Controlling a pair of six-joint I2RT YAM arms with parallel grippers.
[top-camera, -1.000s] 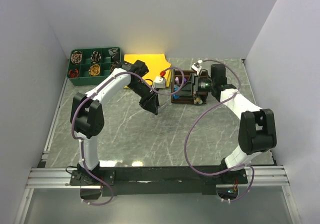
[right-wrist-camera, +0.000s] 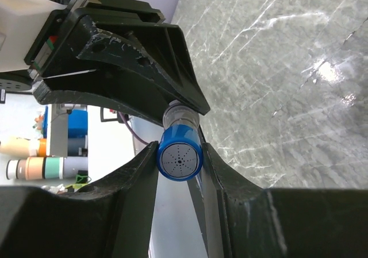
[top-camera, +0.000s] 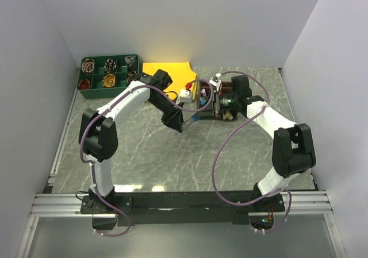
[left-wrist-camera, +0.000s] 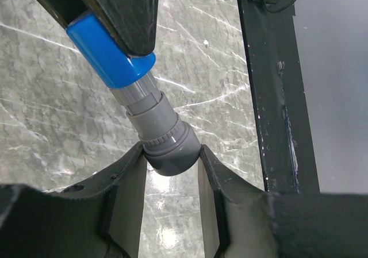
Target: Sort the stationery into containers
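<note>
Between my two grippers hangs a blue-and-grey cylindrical item (left-wrist-camera: 155, 111), clear of the table. Its blue end (right-wrist-camera: 180, 154) is pinched in my right gripper, which is shut on it. My left gripper has its fingertips on either side of the rounded grey end, with a gap as wide as the item. Whether they grip it cannot be told. From the top view, the left gripper (top-camera: 183, 126) and right gripper (top-camera: 202, 114) face each other near the table's middle. A dark compartment box (top-camera: 236, 116) with small items sits partly hidden under the right arm.
At the back left stands a green compartment tray (top-camera: 96, 94) holding several coiled items. A yellow sheet (top-camera: 179, 72) lies by the back wall. The front and middle of the marble table (top-camera: 155, 160) are clear.
My right gripper has moved left, away from over the dark box, bringing the blue-and-grey item up to the left gripper. The left arm has shifted only slightly.
</note>
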